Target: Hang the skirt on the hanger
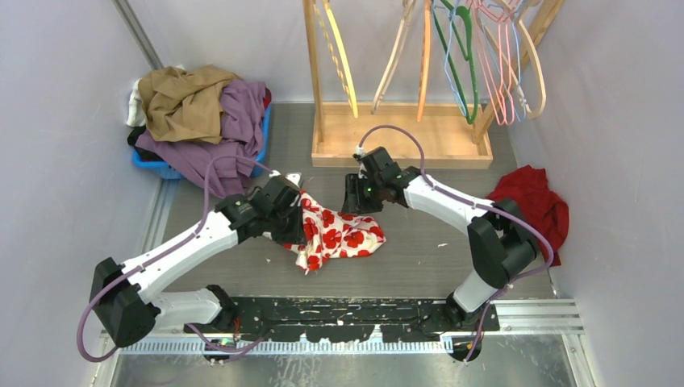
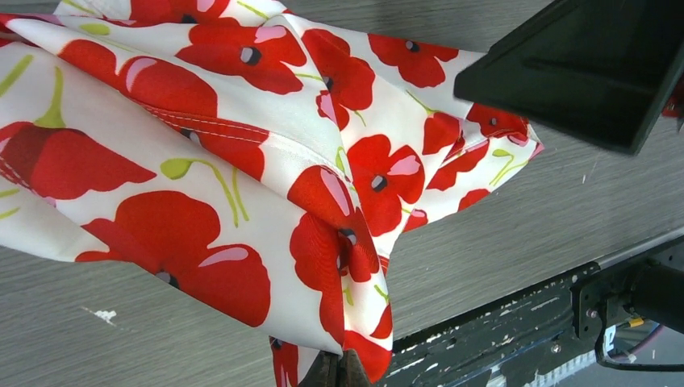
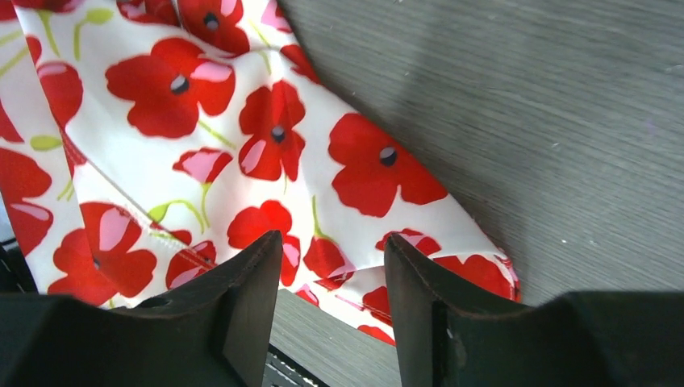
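Observation:
The skirt (image 1: 331, 234), white with red poppies, lies crumpled on the grey floor between my arms. Its folds draw together at my left gripper, which is shut with the cloth pinched at its fingertips. In the top view the left gripper (image 1: 295, 230) covers the skirt's left part. Over the right part of the skirt (image 3: 282, 161) my right gripper stands open, its fingers apart and no cloth seen gripped. Several hangers hang from the rack, among them an orange one (image 1: 425, 64) and a yellow one (image 1: 342, 60).
The rack's wooden base (image 1: 395, 137) stands behind the skirt. A blue basket (image 1: 263, 137) heaped with clothes is at the back left. A red garment (image 1: 536, 205) lies by the right wall. Floor between skirt and red garment is clear.

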